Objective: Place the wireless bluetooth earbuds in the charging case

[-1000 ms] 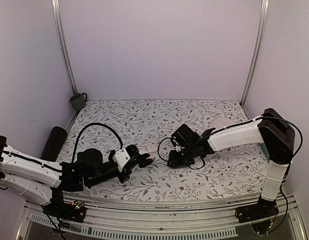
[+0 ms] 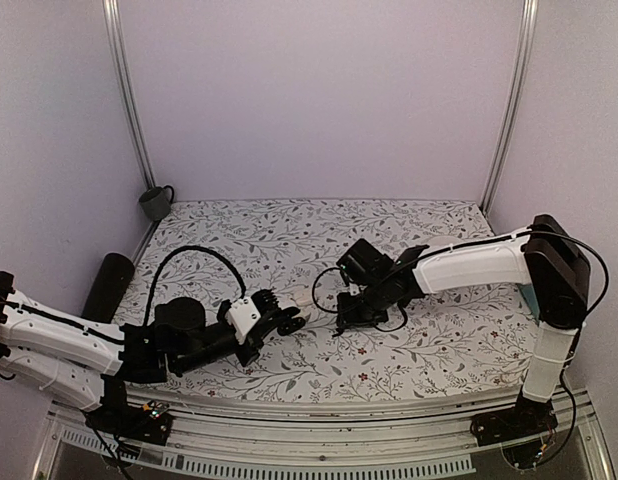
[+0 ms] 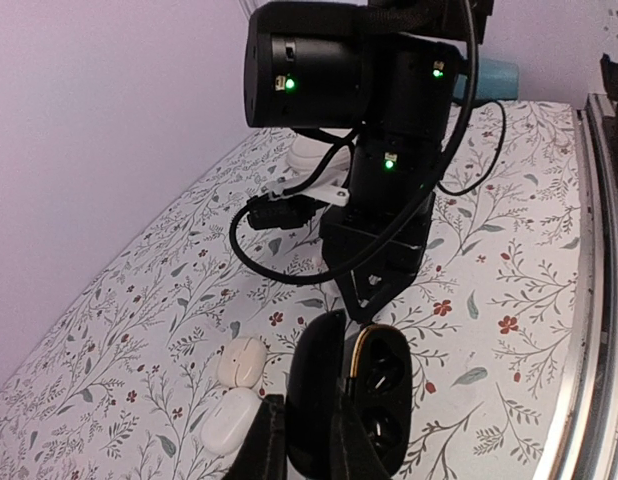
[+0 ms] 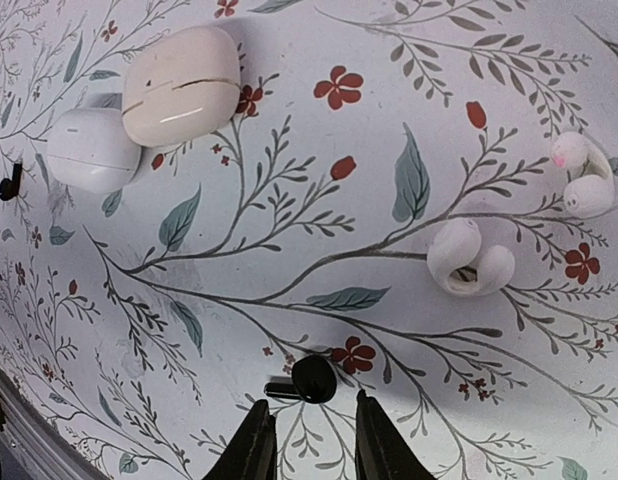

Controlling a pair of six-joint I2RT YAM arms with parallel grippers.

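My left gripper is shut on an open black charging case (image 3: 384, 400), held above the table with two empty-looking hollows facing right. My right gripper hangs low over the table, its fingers a little apart with nothing visible between them. Just ahead of its fingertips lies a black earbud (image 4: 314, 378). In the right wrist view, a small black piece (image 4: 11, 185) lies at the far left, and two white earbuds (image 4: 469, 258) (image 4: 584, 175) lie to the right.
A cream case (image 4: 181, 85) and a white case (image 4: 94, 150) lie behind the black earbud. A grey mug (image 2: 156, 203) and a dark cylinder (image 2: 109, 285) are at the left; a blue object (image 3: 499, 78) is at the right edge. The table's back is clear.
The right arm has shifted slightly in the top view over the last second. The left arm and the case it holds have not visibly moved.
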